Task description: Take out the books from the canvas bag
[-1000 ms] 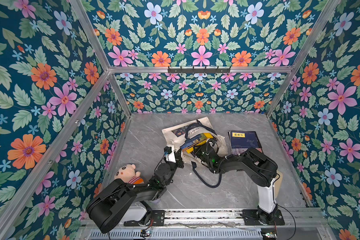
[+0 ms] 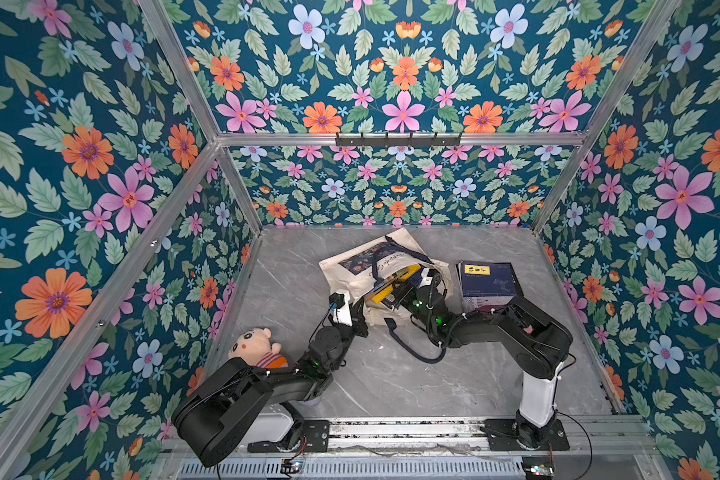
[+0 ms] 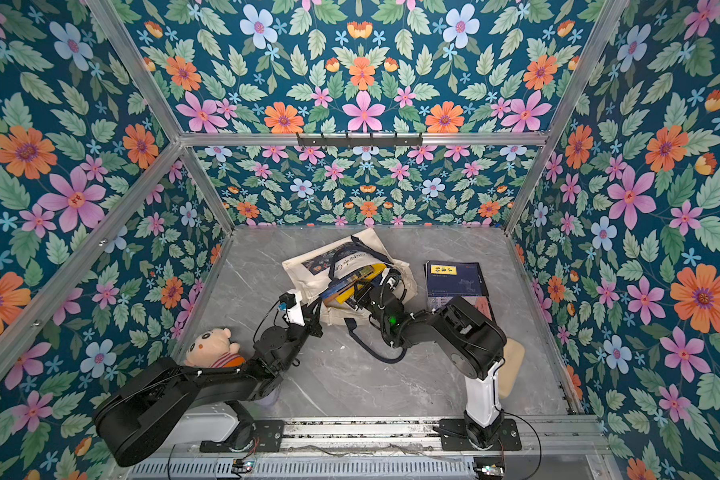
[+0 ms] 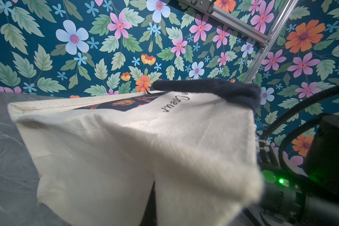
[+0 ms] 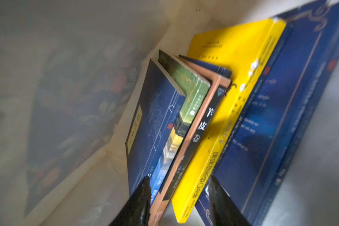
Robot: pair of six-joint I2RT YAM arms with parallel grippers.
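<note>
The cream canvas bag (image 2: pixel 352 276) lies at the middle back of the table, its mouth toward the front. My left gripper (image 2: pixel 360 310) is shut on the bag's left rim; cream cloth fills the left wrist view, with a dark finger (image 4: pixel 150 207) against it. Inside the bag, a yellow book (image 5: pixel 211 150) leans among a dark blue book (image 5: pixel 154 120), a green book (image 5: pixel 194 88), an orange-edged book (image 5: pixel 188 146) and a large blue book (image 5: pixel 267 135). My right gripper stands open at the mouth, its fingers on either side of the yellow book's near end.
Right of the bag lies a stack of books, a dark blue one (image 2: pixel 488 280) on top. A plush doll (image 2: pixel 256 348) sits at the left beside my left arm. A beige object (image 3: pixel 512 364) lies behind my right arm. The front middle of the table is clear.
My right gripper has shifted slightly at the bag's mouth and the right arm's elbow has moved right. The books in the mouth have changed tilt. The left arm has stayed put.
</note>
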